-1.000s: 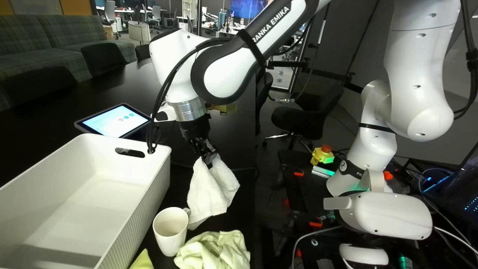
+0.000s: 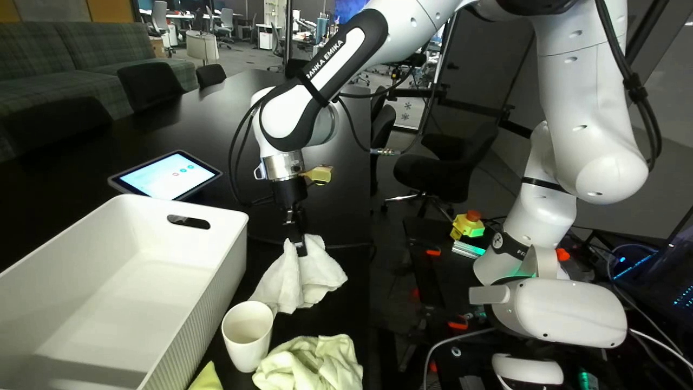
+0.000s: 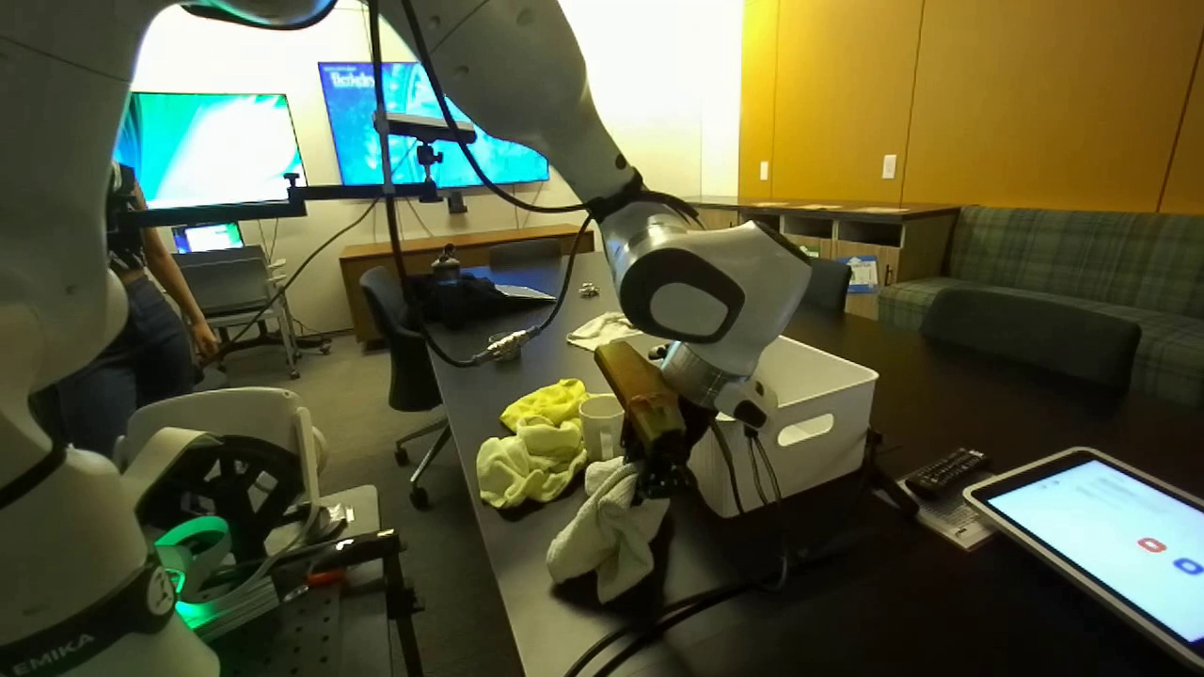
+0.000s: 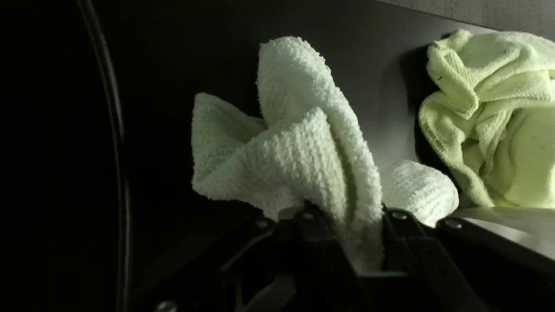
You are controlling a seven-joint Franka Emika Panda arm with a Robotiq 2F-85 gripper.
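Observation:
A white towel (image 2: 303,276) lies bunched on the dark table, to the right of the white bin and behind the cup. My gripper (image 2: 299,248) points down into its top. In the wrist view, a fold of the towel (image 4: 296,156) runs between the two fingers, which stand some way apart; whether they press on it cannot be told. The second exterior view has the towel (image 3: 609,536) resting on the table under the gripper, whose fingertips are partly hidden there.
A white cup (image 2: 247,335) stands between the bin (image 2: 214,279) and a pale yellow-green cloth (image 2: 315,364). Behind the bin lies a tablet (image 2: 165,175). A brighter yellow cloth (image 3: 549,402) lies past the pale one. A cable crosses the table beside the towel.
My gripper has come down and turned more upright. The towel, which hung from it in taller folds, has sunk and spread on the table.

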